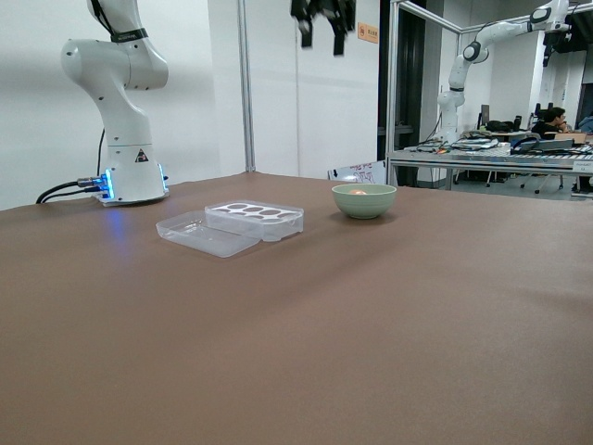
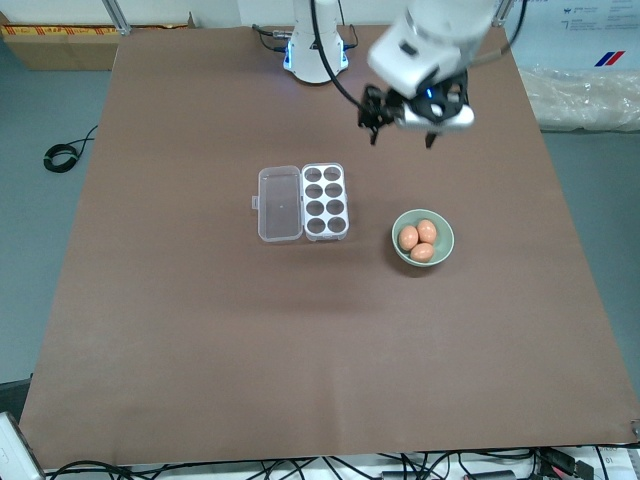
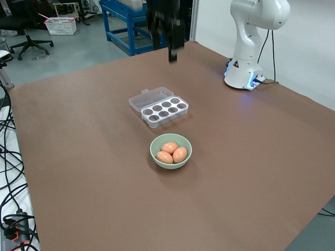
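Note:
My gripper [image 2: 402,137] hangs raised above the back of the brown table [image 2: 250,350], black fingers pointing down with a gap between them and nothing seen held; it also shows at the top of the top view [image 1: 322,46]. A green bowl [image 2: 440,250] holds several eggs [image 2: 422,252] on the table. Left of it lies an open clear egg box with a white tray [image 3: 157,123] of empty round wells, its lid [image 2: 280,205] flat beside it.
My own white arm [image 3: 243,68] with cables stands at the table's back edge. The front and sides of the table are clear. Cables [image 2: 120,470] run along the front outside the tabletop.

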